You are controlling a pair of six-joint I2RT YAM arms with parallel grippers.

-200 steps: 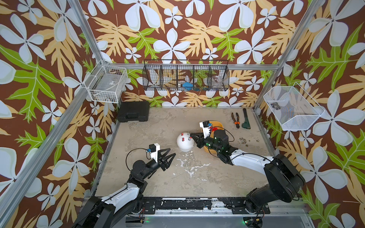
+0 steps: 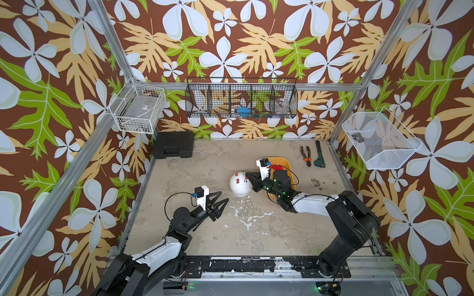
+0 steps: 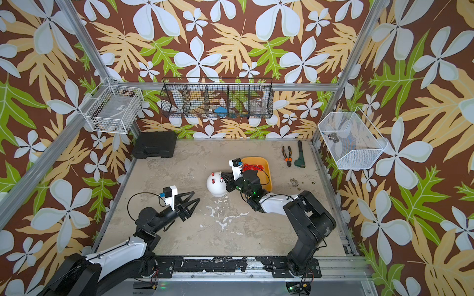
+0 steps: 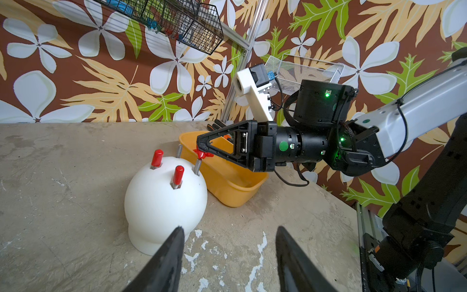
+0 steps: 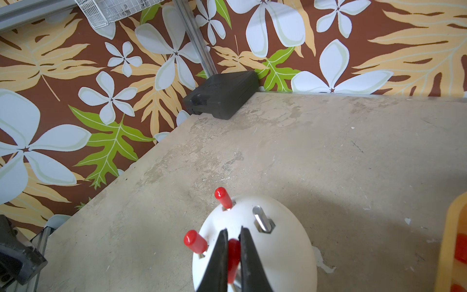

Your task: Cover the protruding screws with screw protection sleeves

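Note:
On the table stands a white dome [image 4: 165,204] with metal screws sticking up. Two of them wear red sleeves, one [image 4: 156,158] at the back left and one [image 4: 178,175] nearer. A bare screw [image 5: 261,219] shows at the far side. My right gripper is shut on another red sleeve [image 5: 234,255], its fingers about level over the dome's edge. In the left wrist view this held sleeve sits at the tip of a screw [image 4: 197,167]; how far it covers that screw is unclear. Well left of the dome, my left gripper [image 2: 220,203] hangs open and empty.
Close behind my right gripper is a yellow bin [image 4: 233,187] with red sleeves inside. Pliers [image 2: 306,157] and a green-handled tool [image 2: 319,155] lie at the back right, a black case [image 2: 172,144] at the back left. The front table area is clear.
My right arm has shifted a little, its elbow swinging left and its gripper staying near the same screw. The left arm and the dome look unmoved.

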